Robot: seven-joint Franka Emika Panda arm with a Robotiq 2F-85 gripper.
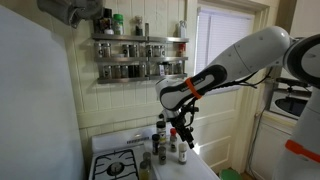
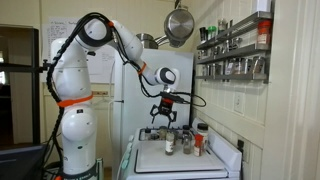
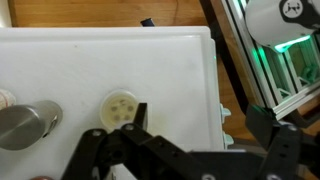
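My gripper is open over the white counter (image 3: 170,60), with its fingers wide apart and nothing between them. A container with a round pale top (image 3: 119,108) stands by the left finger in the wrist view, outside the gap. In the first exterior view the gripper (image 1: 187,133) hangs just above a pale bottle (image 1: 183,153). From the second exterior view, the gripper (image 2: 168,108) is above a bottle with a white label (image 2: 170,143); whether they touch is unclear there.
More jars, including a metal-lidded one (image 3: 24,125), crowd the counter's left side in the wrist view. The stove (image 1: 115,166) adjoins the counter. Wall shelves (image 1: 140,60) hold several jars. Bare counter lies under the gap and beyond it.
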